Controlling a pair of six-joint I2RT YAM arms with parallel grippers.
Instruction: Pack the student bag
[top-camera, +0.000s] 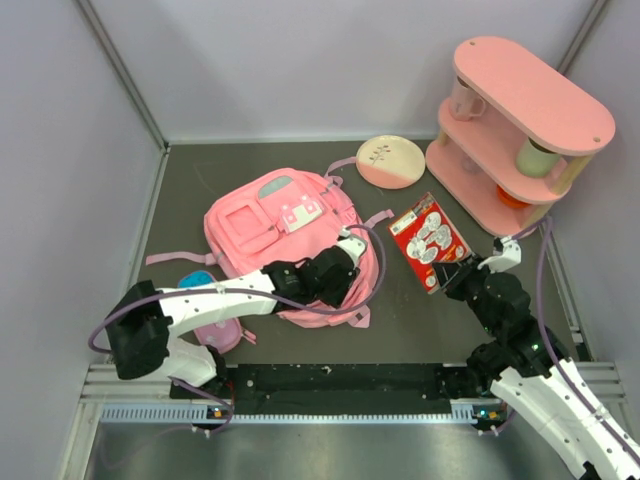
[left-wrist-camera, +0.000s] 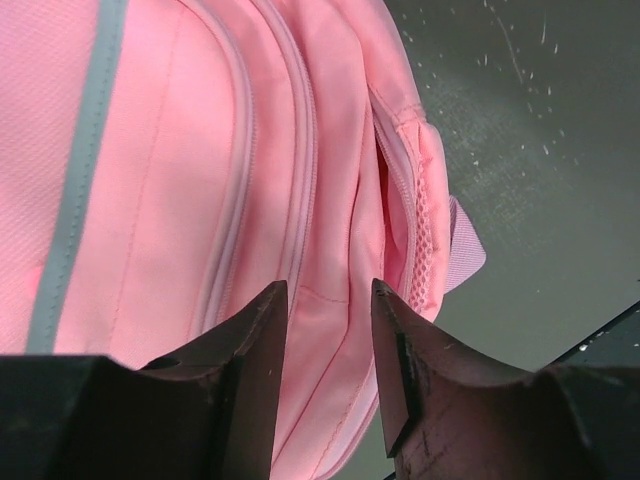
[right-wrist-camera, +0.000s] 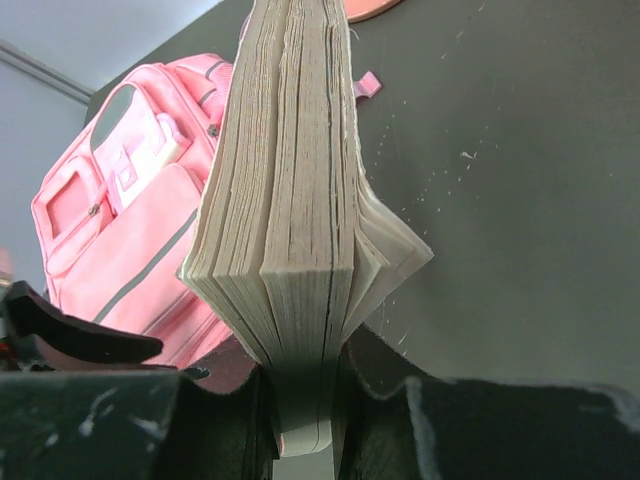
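Observation:
A pink student bag (top-camera: 290, 235) lies flat left of the table's middle. Over its lower right side hangs my left gripper (top-camera: 352, 285), open. In the left wrist view, the bag's zipped edge with a gap beside the mesh (left-wrist-camera: 400, 190) lies just beyond the left gripper, and no object is between those fingers. My right gripper (top-camera: 445, 275) is shut on the lower edge of a red book (top-camera: 430, 240), to the right of the bag. From the right wrist view, the book's page edges (right-wrist-camera: 290, 200) fan a little above the right gripper.
A pink shelf (top-camera: 535, 85) with cups on it stands at the back right. A round plate (top-camera: 390, 162) rests behind the book. Under the left arm lies a pink and blue pouch (top-camera: 218, 335). Dark table shows bare between bag and right arm.

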